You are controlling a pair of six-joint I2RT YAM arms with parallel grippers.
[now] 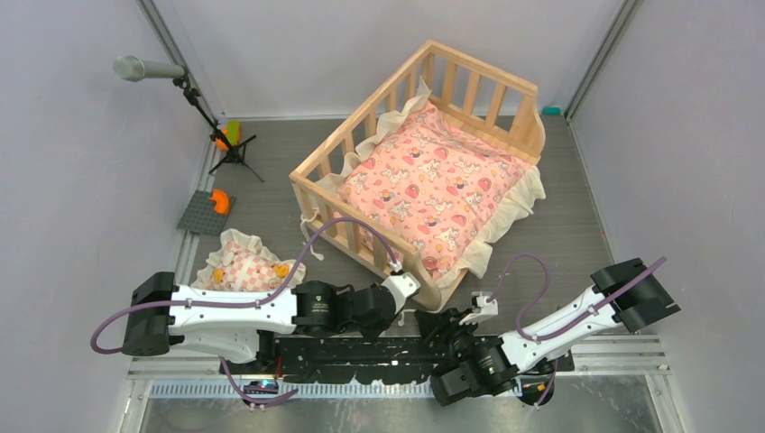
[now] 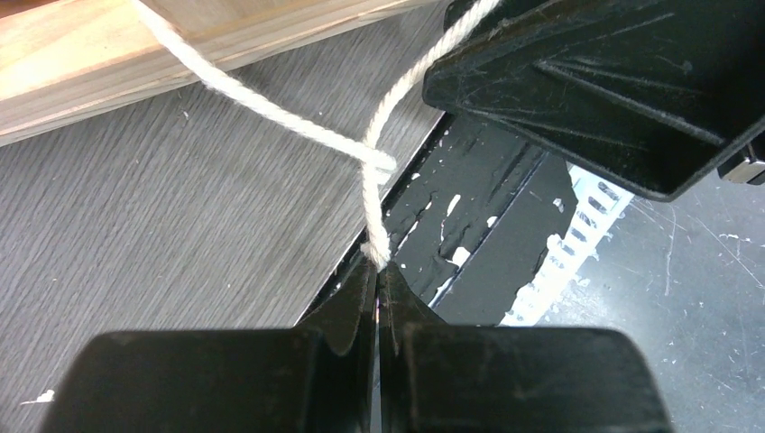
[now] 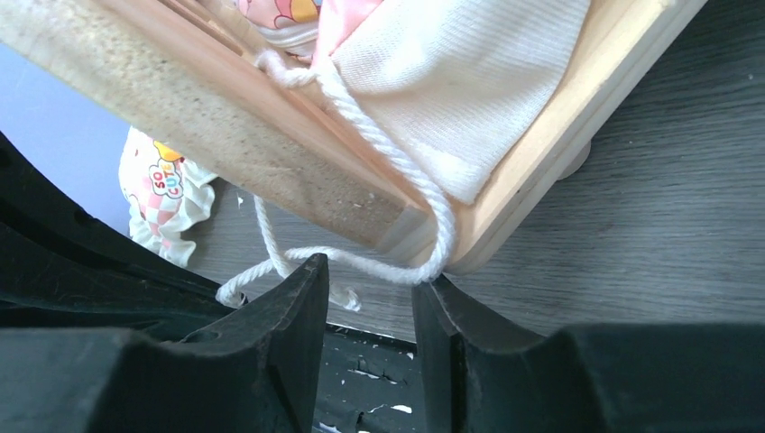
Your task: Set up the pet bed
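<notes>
The wooden pet bed (image 1: 332,207) holds a pink patterned cushion (image 1: 424,180). At its front corner a white cord (image 2: 262,104) wraps round the wood and crosses itself. My left gripper is shut at a lower piece of this cord, whose strand runs down to the fingertips. My right gripper stands open beside the bed corner, with the cord looping down to its right finger; the left wrist view shows another cord strand passing by a black gripper part.
A small frilled pillow (image 1: 248,266) lies left of the bed. A microphone stand (image 1: 230,149) and a grey plate with an orange piece (image 1: 200,216) stand along the left wall. Bare floor shows right of the bed.
</notes>
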